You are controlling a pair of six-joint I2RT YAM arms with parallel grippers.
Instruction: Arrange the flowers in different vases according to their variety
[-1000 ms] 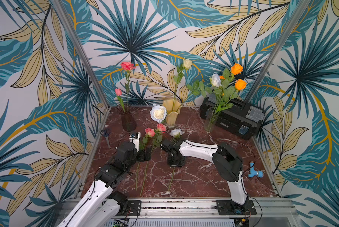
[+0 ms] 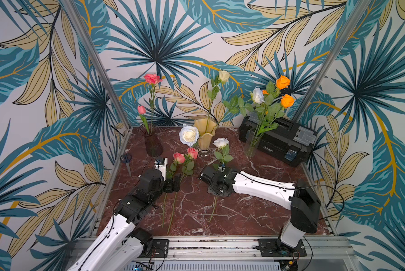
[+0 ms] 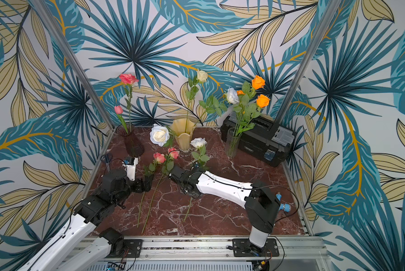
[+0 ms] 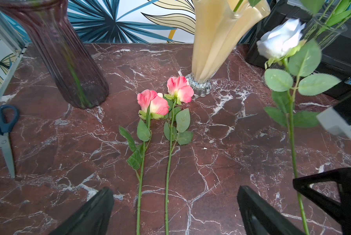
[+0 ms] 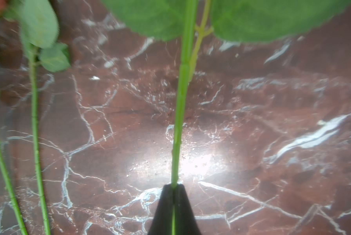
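My right gripper is shut on the green stem of a white rose (image 4: 282, 39), which is lifted off the table in the left wrist view. Two pink roses (image 4: 153, 104) lie side by side on the table, stems toward me. Above them my left gripper stands open, nothing between its fingers. At the back are three vases: a dark red one (image 2: 153, 145) with two pink flowers, a cream one (image 2: 205, 135) with white roses, and a clear glass one (image 2: 252, 145) holding orange roses and a white-blue one.
A black toolbox (image 2: 279, 142) stands behind the clear vase at the back right. Blue-handled scissors (image 4: 4, 125) lie near the left edge. The front right of the marble table (image 2: 256, 216) is bare except for a light-blue object near the right edge.
The right gripper has moved up and a little to the right with the white rose. The left gripper has barely moved; the pink roses lie where they were.
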